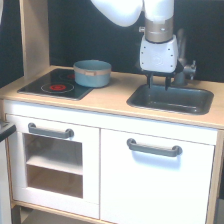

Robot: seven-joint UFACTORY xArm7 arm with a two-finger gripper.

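Note:
My gripper (pixel 159 84) points down over the left part of the dark sink (pixel 172 98). Its two dark fingers stand apart, and nothing shows between them. On the stove top, to the left of the gripper and well clear of it, sits a blue-grey pot (pixel 92 75). The pot is upright, on the back right part of the black stove top (pixel 57 86).
Behind the gripper, a faucet (pixel 182 68) rises at the sink's back edge. Below the wooden counter are a white cabinet door (pixel 150 185) with a dark bar handle (pixel 154 148) and a left unit with another handle (pixel 50 131). Bare counter (pixel 112 97) lies between pot and sink.

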